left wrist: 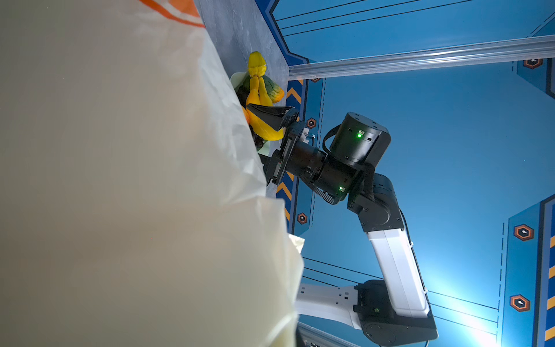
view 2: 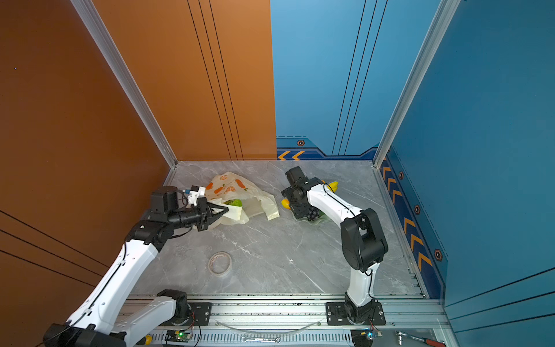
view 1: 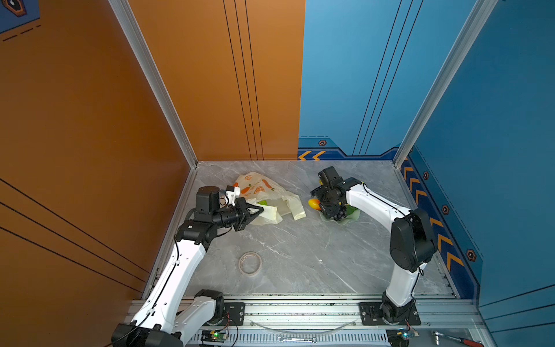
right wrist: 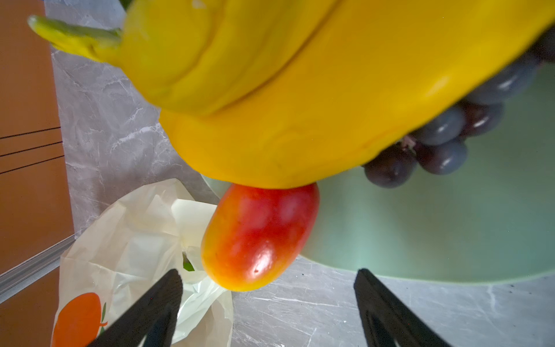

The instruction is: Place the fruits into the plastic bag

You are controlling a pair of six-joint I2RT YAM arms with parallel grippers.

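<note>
The pale plastic bag [view 1: 254,184], printed with orange shapes, lies open toward the right, with a green fruit [view 2: 233,202] inside. My left gripper [view 1: 261,209] is shut at the bag's near edge, its tips on the thin flap; in the left wrist view the bag [left wrist: 133,190] hides the fingers. My right gripper is open over the near left side of the green bowl [right wrist: 416,231]. A red-yellow mango [right wrist: 260,237] overhangs the bowl's rim, between and just beyond the fingertips. Bananas [right wrist: 300,115] and dark grapes [right wrist: 442,130] also sit in the bowl.
A roll of tape [view 1: 250,263] lies on the grey table in front of the bag. The table's front middle is otherwise clear. Orange and blue walls enclose the back and sides.
</note>
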